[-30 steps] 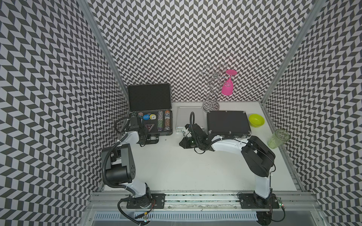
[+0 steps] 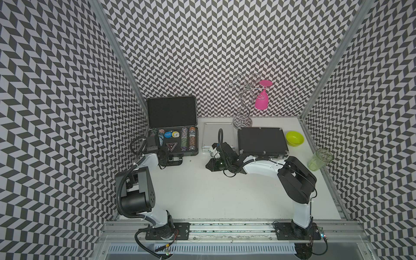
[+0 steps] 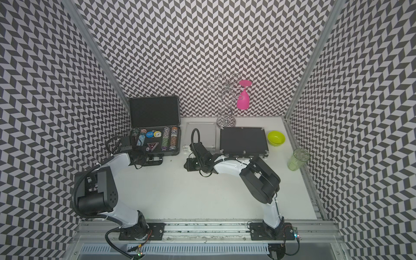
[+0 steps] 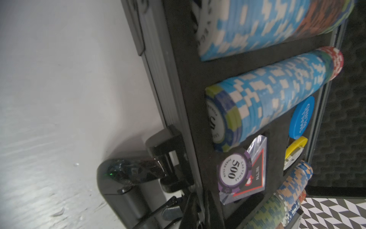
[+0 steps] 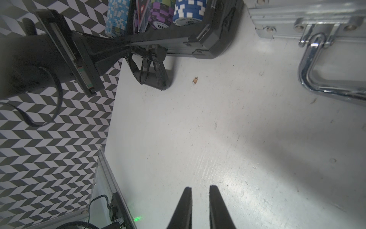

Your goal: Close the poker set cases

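Observation:
The open poker case at the back left holds chip rolls, its lid upright. My left gripper is down at its front edge by the case handle; its fingers are close together, what lies between them partly hidden. A silver case lies closed in the middle, its handle toward the front. A black case lies closed to its right. My right gripper hangs over the table before the silver case, part open, nothing between its fingers.
A chrome stand with a pink glass stands at the back. A green bowl and a clear glass are at the right. The front middle of the table is clear.
My left arm has shifted very slightly at the open case's front. The right arm and the cases look unmoved.

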